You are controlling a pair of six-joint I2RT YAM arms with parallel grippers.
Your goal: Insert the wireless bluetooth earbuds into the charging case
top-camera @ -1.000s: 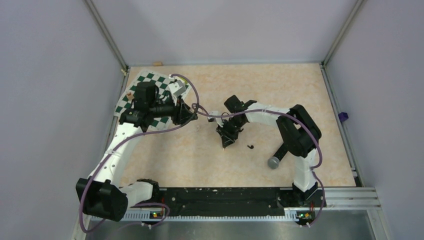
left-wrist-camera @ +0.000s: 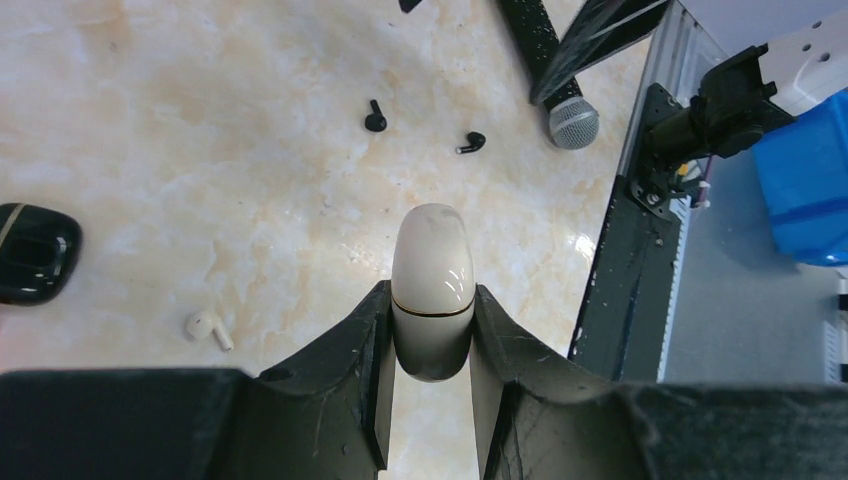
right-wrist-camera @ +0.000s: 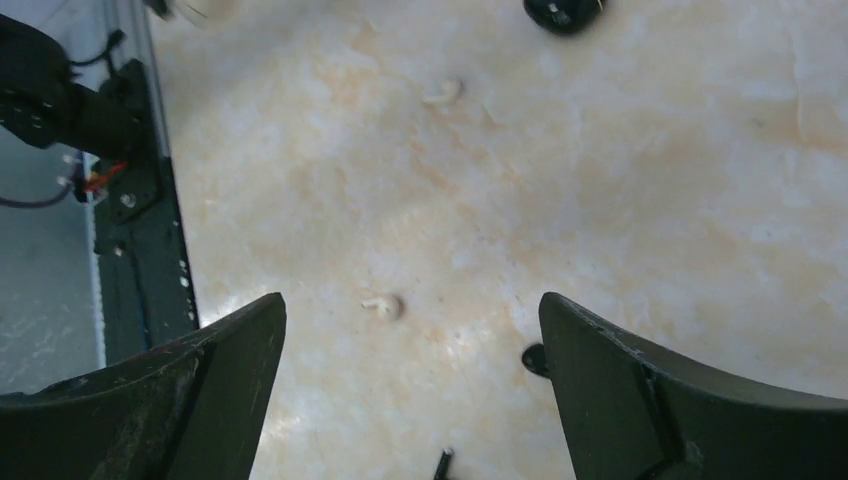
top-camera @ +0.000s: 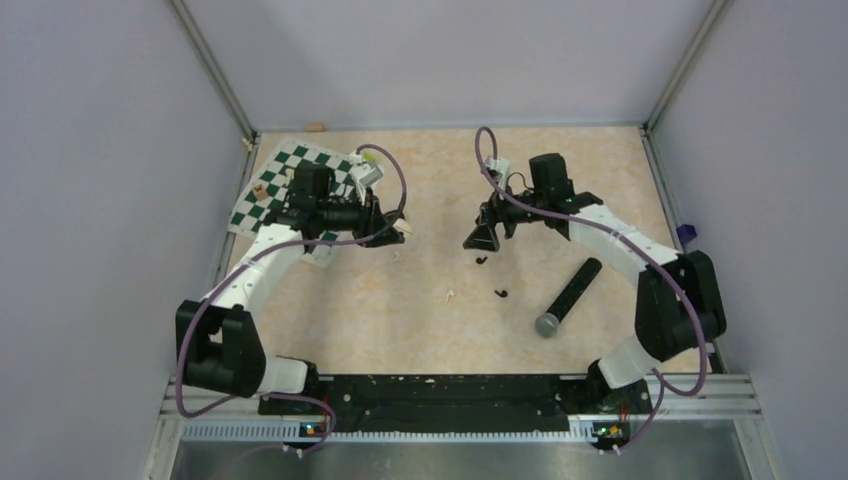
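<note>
My left gripper (top-camera: 385,230) is shut on a closed white charging case (left-wrist-camera: 433,260), held off the table with its gold seam showing. One white earbud (top-camera: 396,256) lies below that gripper; a second white earbud (top-camera: 449,295) is farther right, toward the front. Both are on the table in the right wrist view, as white earbud (right-wrist-camera: 383,305) and white earbud (right-wrist-camera: 445,92). Over the table's middle right, my right gripper (top-camera: 483,240) stands open, its fingers (right-wrist-camera: 220,375) wide apart and empty. It is apart from both white earbuds.
One black earbud (left-wrist-camera: 375,117) and a second black earbud (left-wrist-camera: 471,143) lie loose. A black case (left-wrist-camera: 35,255) rests on the table. A microphone (top-camera: 570,297) lies at right, a checkered board (top-camera: 262,200) at back left. The front middle of the table is clear.
My right gripper has drawn back and to the right, uncovering the white earbud and a black one. My left gripper has shifted slightly right, still with the case.
</note>
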